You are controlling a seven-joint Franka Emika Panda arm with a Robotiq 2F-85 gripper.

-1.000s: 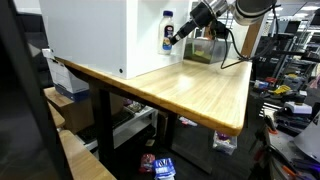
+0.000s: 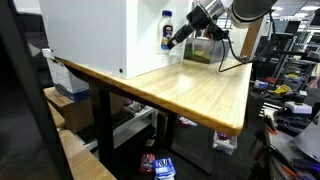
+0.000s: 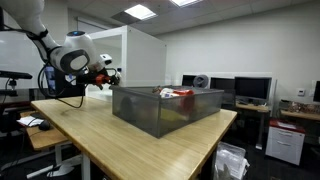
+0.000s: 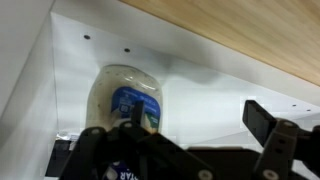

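Observation:
In exterior view 1, a bottle [image 2: 165,32] with a blue cap and a blue-and-white label is upright against the white panel. Close to its right side is my gripper [image 2: 173,43]. The wrist view looks onto the bottle with its blue label, within white walls. My open gripper has one finger overlapping the bottle's lower part in this view and the other well to the right. White surface and part of the bottle show between the fingers. Exterior view 2 has the gripper [image 3: 104,78] beyond the grey bin, with the bottle not distinguishable there.
A white wall unit [image 2: 105,40] borders the wooden table [image 2: 205,92]. On the table's near part in exterior view 2 stands a large grey bin [image 3: 150,112] with things inside. Much of the tabletop in exterior view 1 is clear.
The arm has shifted slightly, its gripper now a little lower, while it stays close to the bottle. The bottle has not visibly moved.

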